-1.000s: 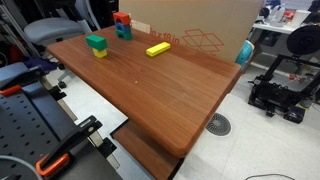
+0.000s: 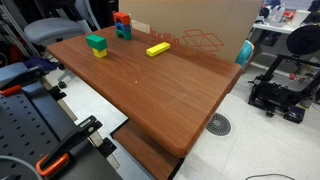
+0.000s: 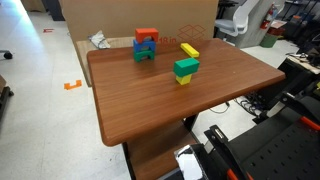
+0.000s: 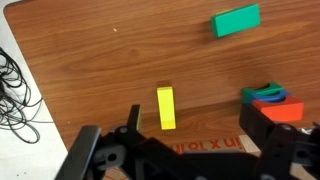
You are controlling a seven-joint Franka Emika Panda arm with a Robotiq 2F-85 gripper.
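Note:
In the wrist view my gripper stands open above the table, its dark fingers spread wide and nothing held between them. Lying alone on the wood is a yellow block (image 4: 166, 108), beyond the fingertips and nearer the left one; it also shows in exterior view 2 as a yellow bar (image 3: 190, 50). A green block (image 3: 186, 67) rests on top of another yellow block (image 3: 183, 80). At the back, a red block (image 3: 147, 34) tops a stack with a blue block (image 3: 144, 45) and a green block (image 3: 145, 55) below.
The brown table (image 2: 180, 100) is bare over most of its length. A cardboard panel (image 2: 200, 28) stands along its far edge. A dark surface with black and orange fittings (image 2: 35, 130) lies beside it. Loose cables (image 4: 17, 88) are on the floor.

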